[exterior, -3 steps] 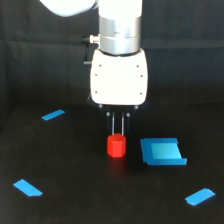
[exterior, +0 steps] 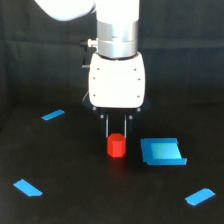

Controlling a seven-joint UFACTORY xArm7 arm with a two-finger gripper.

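Observation:
A small red block (exterior: 116,146) stands on the dark table in the middle of the camera view. Above and around its upper end is my gripper (exterior: 116,131), pointing down beneath the white hand (exterior: 116,81). Its two thin, dark fingers stand apart, roughly in line with the block's left and right sides. The gripper looks open, with nothing clasped. Whether the fingertips touch the block or are in front of or behind it cannot be made out.
To the block's right lies a blue square frame (exterior: 145,158) with a lighter blue patch (exterior: 165,151) inside. Blue tape strips mark the table at back left (exterior: 53,115), front left (exterior: 27,188) and front right (exterior: 200,197). The surface between is clear.
The fingers have spread wider apart. My hand has shifted slightly left and a little lower in the view. The red block and the blue frame look unmoved.

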